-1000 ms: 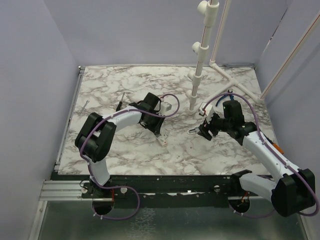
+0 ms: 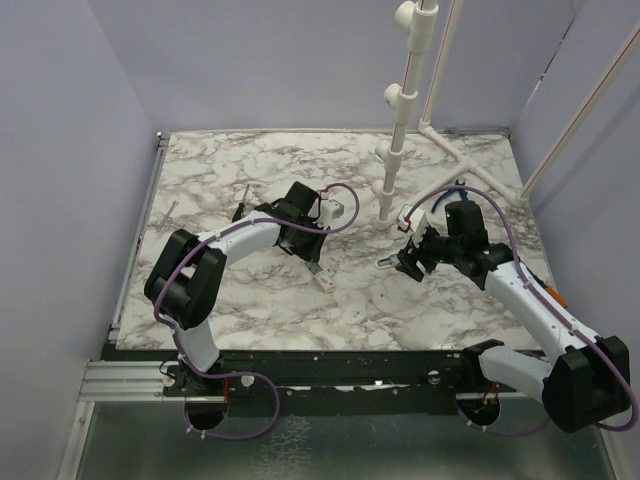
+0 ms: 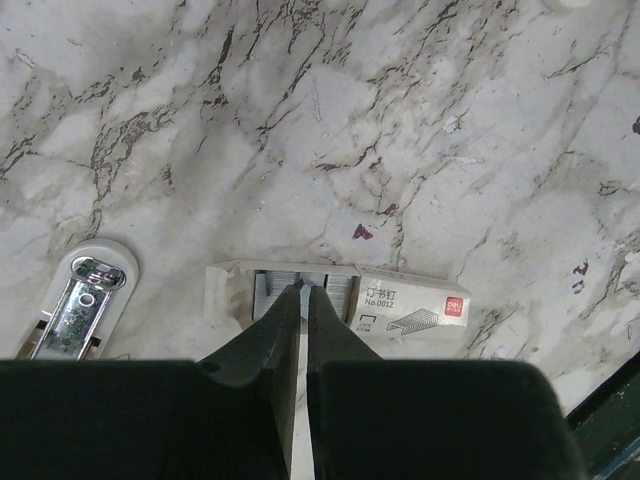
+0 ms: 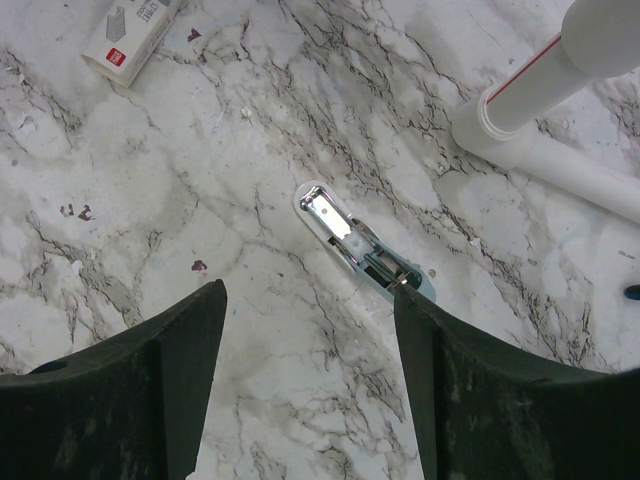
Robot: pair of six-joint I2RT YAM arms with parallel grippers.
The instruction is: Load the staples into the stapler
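The staple box (image 3: 410, 305), a white carton with red label and an open end showing rows of staples (image 3: 275, 285), lies on the marble table. My left gripper is over that open end, fingertips close together at the staples; whether anything is between them is unclear. The stapler, white with a metal top, lies to the right of the box; its end also shows at the lower left of the left wrist view (image 3: 85, 300). My right gripper stands open above and near it, nothing visible between its fingers.
A white pipe frame (image 2: 450, 155) stands at the back right, its foot near the stapler. Small tools (image 2: 170, 212) lie at the back left and along the right edge. The front middle of the table is mostly clear.
My left arm has shifted slightly to the left in the top view, its fingertips still at the staple box. The right arm has not visibly moved.
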